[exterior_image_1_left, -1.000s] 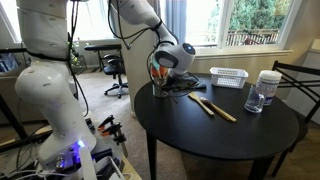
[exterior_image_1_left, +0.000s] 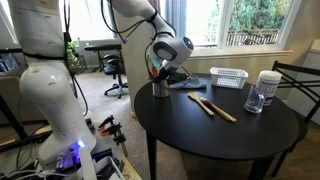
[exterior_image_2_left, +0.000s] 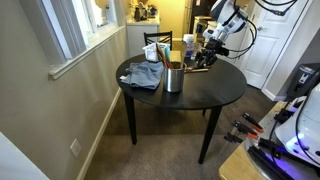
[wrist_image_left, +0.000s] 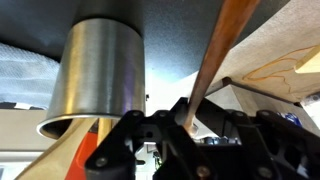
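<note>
My gripper is shut on a brown wooden utensil (wrist_image_left: 222, 45), whose long handle slants up and right in the wrist view. A shiny metal canister (wrist_image_left: 103, 70) stands just left of it there, with pale wooden utensils (wrist_image_left: 72, 148) in its mouth. In exterior view 2 the canister (exterior_image_2_left: 173, 78) sits on the near part of the dark table, and my gripper (exterior_image_2_left: 206, 50) is above the table beyond and to the right of it. Two wooden utensils (exterior_image_1_left: 222, 113) lie on the black tabletop in exterior view 1. Small details of the fingertips are dark.
A grey-blue cloth (exterior_image_2_left: 142, 75) lies beside the canister. Towards the window is a white basket (exterior_image_1_left: 228, 77), and a clear glass (exterior_image_1_left: 255, 100) with a white-lidded container (exterior_image_1_left: 269, 80) stands at the right. The front of the round table (exterior_image_1_left: 205, 135) is bare.
Over the last second my hand has risen a little and shifted slightly left in exterior view 1. The utensils on the table have not moved.
</note>
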